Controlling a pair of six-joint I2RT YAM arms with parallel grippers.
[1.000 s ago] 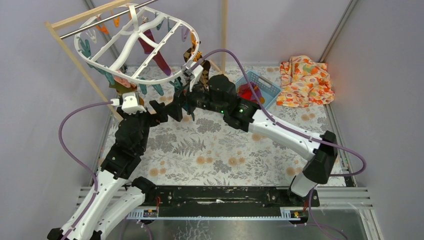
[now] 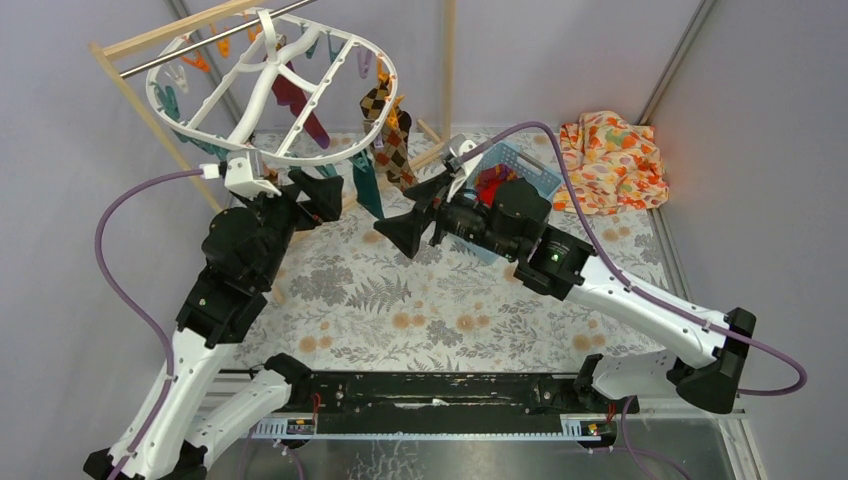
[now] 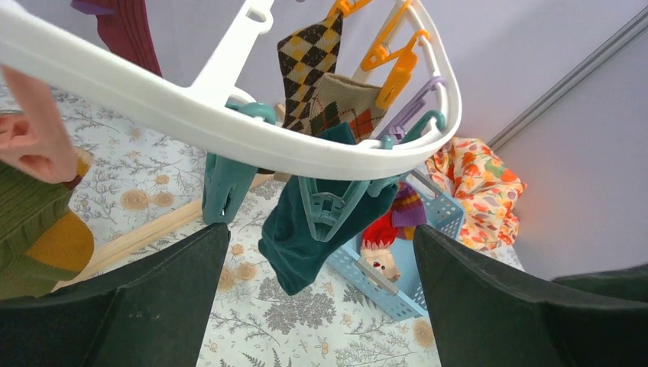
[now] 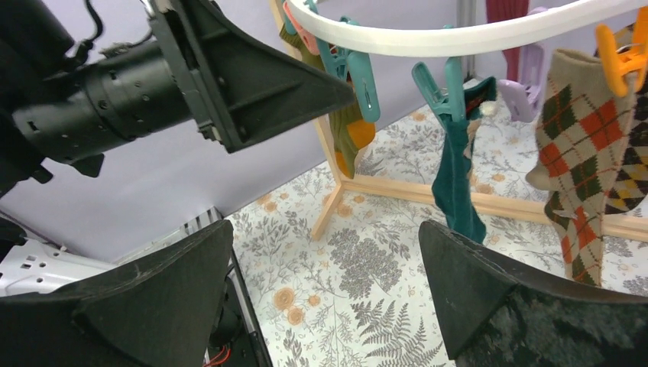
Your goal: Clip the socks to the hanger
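The white oval hanger (image 2: 290, 158) with coloured clips hangs from a wooden frame at upper left. A teal sock (image 3: 294, 252) hangs from its front, a teal clip (image 4: 454, 99) at its top. Argyle socks (image 4: 581, 168) hang to the right of it, a maroon sock (image 2: 300, 110) farther back, an olive-and-orange sock (image 4: 348, 141) to the left. My left gripper (image 2: 316, 196) is open below the front rim. My right gripper (image 2: 418, 215) is open, right of the teal sock, nothing between its fingers.
A blue basket (image 2: 535, 170) with red and purple socks stands right of the hanger. A floral orange cloth (image 2: 610, 160) lies at back right. The patterned table (image 2: 380, 310) is clear at the front.
My right gripper has moved right and toward the front, away from the teal sock. My left gripper has shifted slightly up in the top view.
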